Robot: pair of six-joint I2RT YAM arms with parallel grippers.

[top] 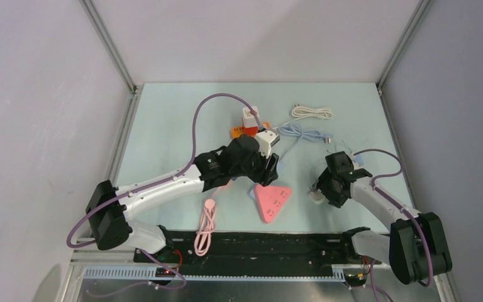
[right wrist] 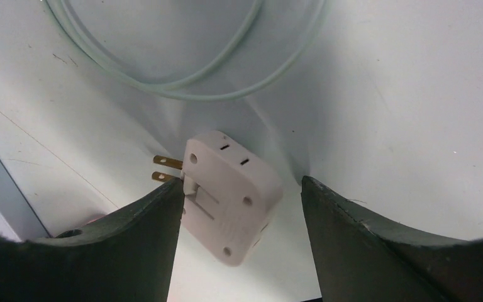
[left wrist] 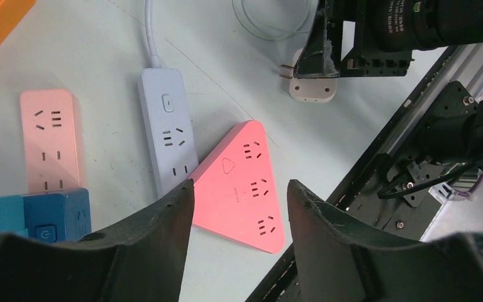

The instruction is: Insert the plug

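A white plug adapter [right wrist: 226, 195] with two brass prongs [right wrist: 166, 168] lies on the table at the right, its prongs toward the left. My right gripper stands open above it, one finger on each side of the adapter in the right wrist view. In the left wrist view the adapter [left wrist: 313, 89] is partly hidden by the right gripper. My left gripper hovers part open over the pink triangular power strip [left wrist: 242, 189], with nothing between its fingers. Beside it lie a white-blue strip [left wrist: 166, 126] and a pink strip [left wrist: 51, 139].
A blue block [left wrist: 56, 215] sits at the near end of the pink strip. At the back are an orange strip [top: 237, 133] with a white plug on it, and coiled white [top: 312, 112] and blue cords [top: 302, 133]. A pale green cord loops beyond the adapter.
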